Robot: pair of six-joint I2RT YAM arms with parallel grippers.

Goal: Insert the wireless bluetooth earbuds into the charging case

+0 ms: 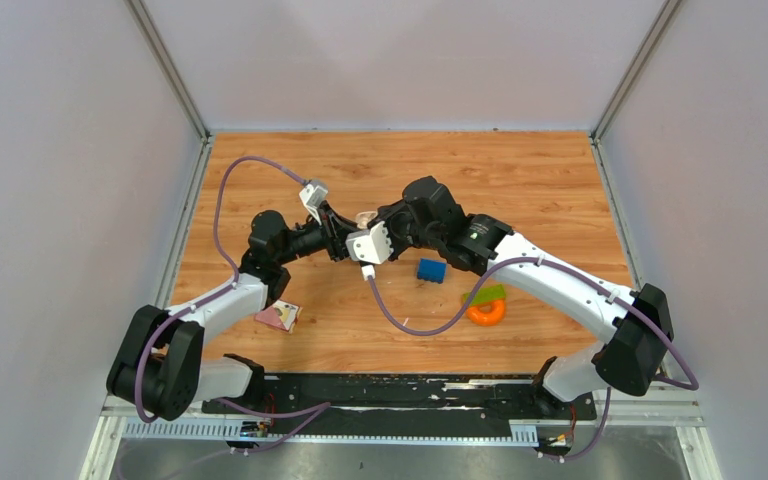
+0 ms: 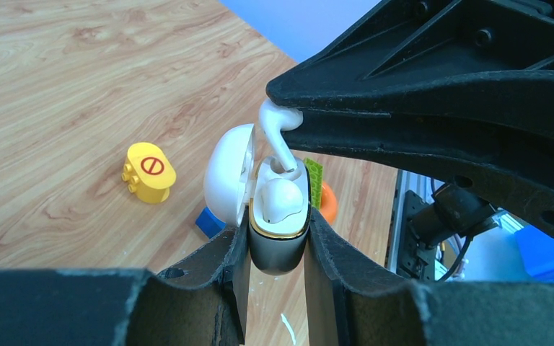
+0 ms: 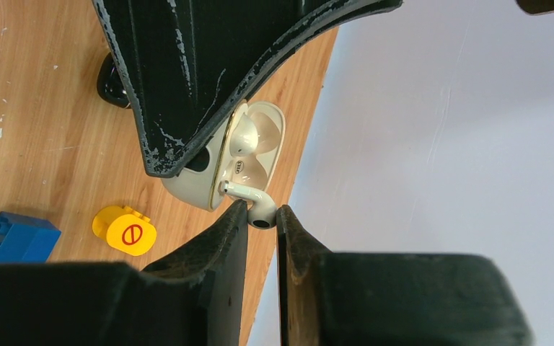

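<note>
My left gripper is shut on the white charging case (image 2: 223, 173), held upright with its lid open. One earbud (image 2: 281, 199) sits in the case. A second earbud (image 2: 278, 124) is held by my right gripper, stem pointing down at an empty slot; in the left wrist view the stem's end is at the slot's mouth. In the right wrist view that earbud lies across the case's edge between the fingertips, and part of the case is behind my left gripper. In the top view the two grippers meet over the table's middle.
On the wooden table (image 1: 400, 160) lie a blue block (image 1: 431, 270), a green block (image 1: 482, 295), an orange ring (image 1: 486, 315), a card (image 1: 278, 315) and, in the left wrist view, a yellow block (image 2: 148, 173). The back of the table is clear.
</note>
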